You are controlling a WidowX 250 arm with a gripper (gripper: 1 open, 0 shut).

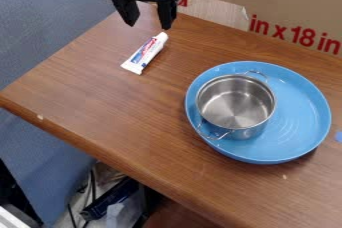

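My black gripper [147, 14] hangs open at the top of the camera view, up and to the left over the back of the wooden table, above a white toothpaste tube [144, 54] with red and blue print. A steel pot [235, 102] with wire handles sits in a light blue plate [301, 116] on the right. I see nothing between the fingers.
A cardboard box [294, 2] with red lettering stands behind the table. The table [94, 102] is clear on the left and front. Below its left edge are a blue-grey surface and some clutter.
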